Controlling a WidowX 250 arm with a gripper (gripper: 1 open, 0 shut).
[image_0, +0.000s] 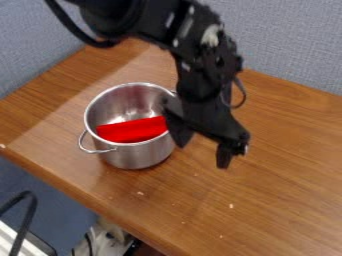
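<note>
A steel pot (110, 150) with wire handles stands on the wooden table (254, 215) at the left. A red elongated object (128, 131) lies inside it. My black gripper (207, 145) is just right of the pot, overlapping its right rim in the view, slightly blurred, with its fingers apart and nothing visible between them.
The table is clear to the right, in front and at the back left. Grey padded walls stand behind. Cables and equipment show below the table's left edge.
</note>
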